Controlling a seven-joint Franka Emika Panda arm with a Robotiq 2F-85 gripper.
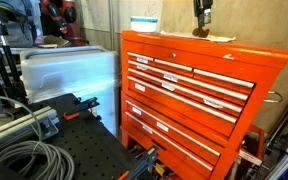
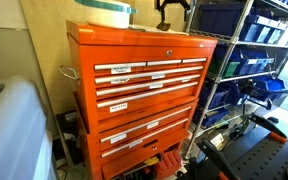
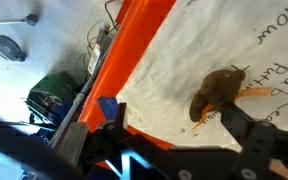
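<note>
A small dark brown lump (image 3: 216,90) lies on a white sheet of paper (image 3: 172,62) with handwriting, on top of the red tool chest (image 1: 184,95). An orange shape (image 3: 254,92) shows beneath and beside the lump; I cannot tell whether it is a separate piece. My gripper hangs over the chest top with its fingers apart and nothing between them. In the wrist view the lump sits nearer the right finger (image 3: 252,146). From outside, my gripper (image 1: 203,20) appears just above the lump (image 1: 200,32).
A round white-and-teal container (image 2: 104,13) stands on the chest at its left end. A bit of blue (image 3: 108,107) lies by the chest's red edge. Shelves with blue bins (image 2: 252,60) stand behind on the right. White bins (image 1: 74,70) sit left of the chest.
</note>
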